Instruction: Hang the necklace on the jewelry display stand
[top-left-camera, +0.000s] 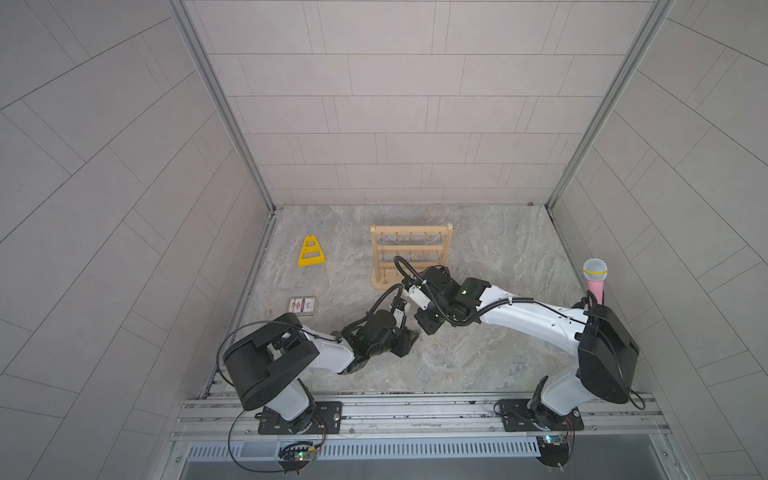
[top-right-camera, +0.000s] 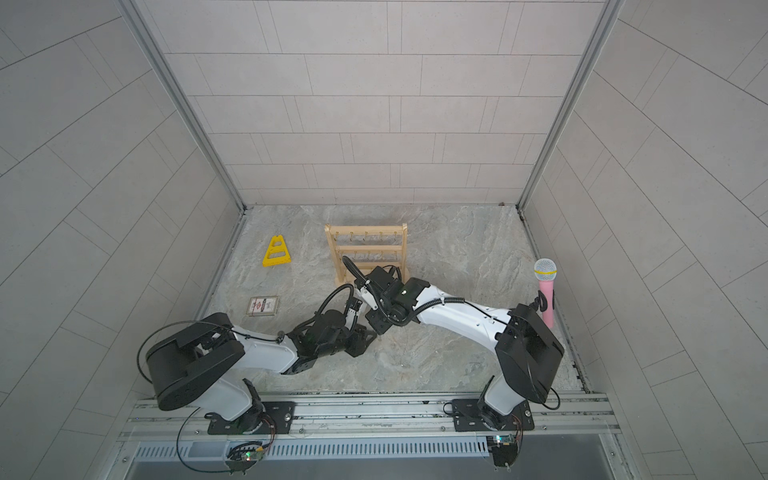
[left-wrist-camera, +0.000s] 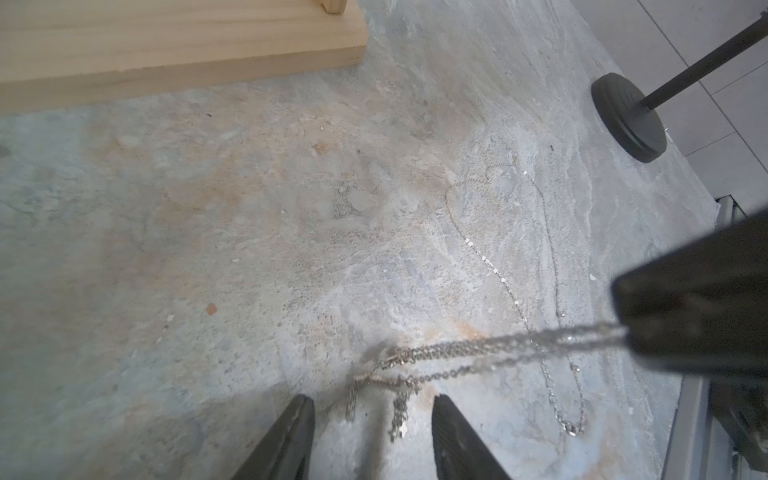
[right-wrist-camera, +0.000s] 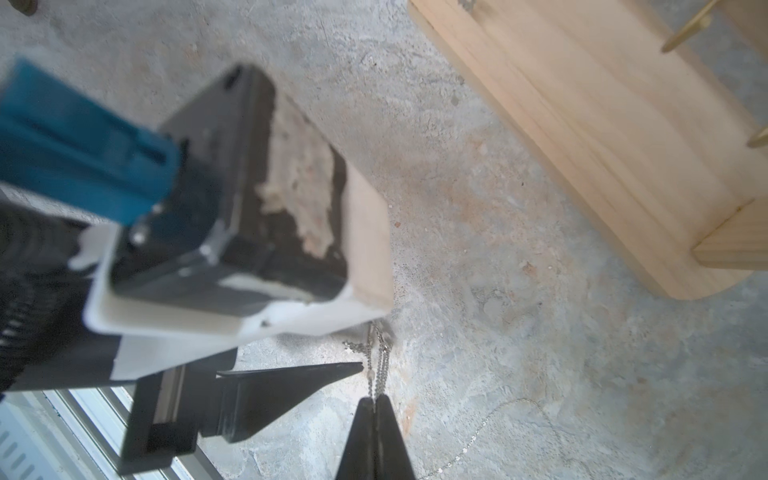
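Observation:
My right gripper is shut, with silver necklace chain (right-wrist-camera: 380, 360) running to its fingertips. In the left wrist view that chain (left-wrist-camera: 480, 345) stretches from the blurred dark finger at right, with short ends dangling over my left gripper, which stands open around them, its fingertips apart. Another length of chain (left-wrist-camera: 504, 284) lies in a loose loop on the stone surface. The wooden display stand (top-left-camera: 412, 229) with rows of hooks stands behind both grippers; its base (right-wrist-camera: 576, 160) fills the upper right of the right wrist view.
A yellow triangular piece (top-left-camera: 311, 251) and a small framed card (top-left-camera: 302, 305) lie at the left. A pink microphone (top-right-camera: 546, 296) stands at the right edge. The back corners of the surface are clear.

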